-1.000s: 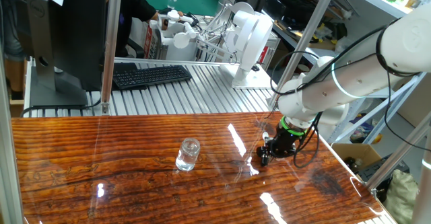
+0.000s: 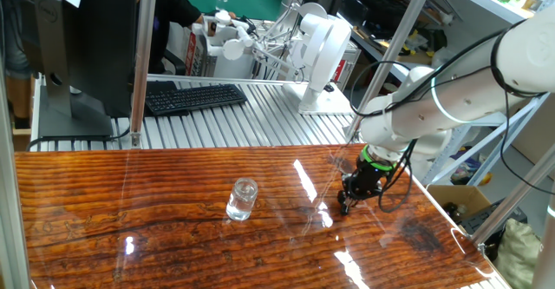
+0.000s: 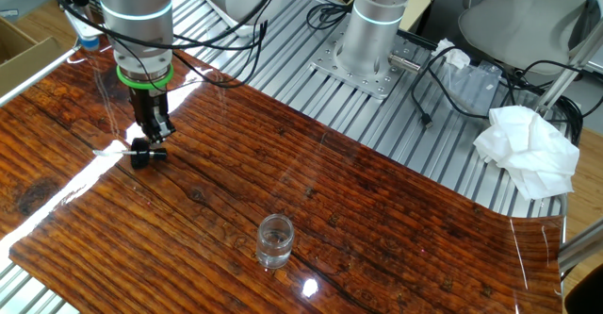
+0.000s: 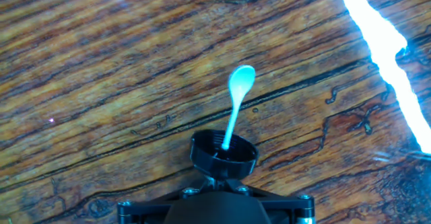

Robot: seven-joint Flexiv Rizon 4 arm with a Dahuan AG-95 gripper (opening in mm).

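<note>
A small glass jar [image 2: 242, 200] with clear content stands upright and uncovered near the middle of the wooden table; exterior view 2 also shows this jar [image 3: 274, 242]. My gripper is shut on nothing; loose beneath its fingertips is a black lid [image 4: 223, 165], whose hollow side faces away from the fingers. From inside the lid sticks out a pale spoon [image 4: 240, 86], tinted blue in the wrist view. In exterior view 2 the lid [image 3: 140, 154] is low over the table with the spoon [image 3: 110, 153] roughly level, pointing left. Whether the lid touches the table I cannot tell.
Glare streaks cross the glossy wooden table [image 2: 121, 185], which is clear between the gripper and the jar. Beyond its edge are a keyboard [image 2: 195, 98], a monitor [image 2: 82, 55] and a white fan [image 2: 325, 55]. Crumpled white paper [image 3: 528, 152] lies on the metal slats.
My gripper has shifted and turned slightly. In exterior view 1 the pale spoon stood out above the lid before; now it hardly shows. The jar has not moved.
</note>
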